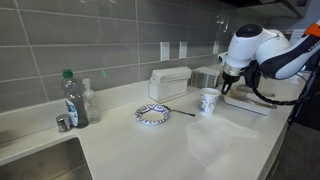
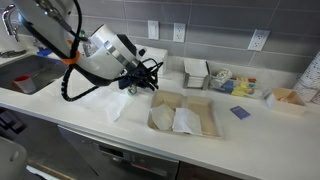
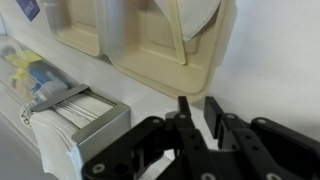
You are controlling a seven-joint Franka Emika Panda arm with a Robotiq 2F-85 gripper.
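My gripper points down at the counter, its two dark fingers apart. Pale counter shows between them, and I make out no object there. Close by is the tan two-part tray (image 3: 150, 68), which holds a pale flat piece (image 3: 197, 14) and a thin wooden stick (image 3: 177, 30). In exterior view 1 a patterned white mug (image 1: 209, 101) stands just left of my gripper (image 1: 229, 83). Farther left lies a blue-and-white plate (image 1: 153, 114) with a dark utensil (image 1: 181, 112) at its edge.
An open metal-edged box (image 3: 95, 115) of white sheets stands beside the tray, near plastic packets (image 2: 231, 84). At the right are a purple packet (image 2: 239, 112) and a wooden bin (image 2: 287, 102). Bottles (image 1: 75, 101) stand by the sink (image 1: 48, 163). The front counter is mostly clear.
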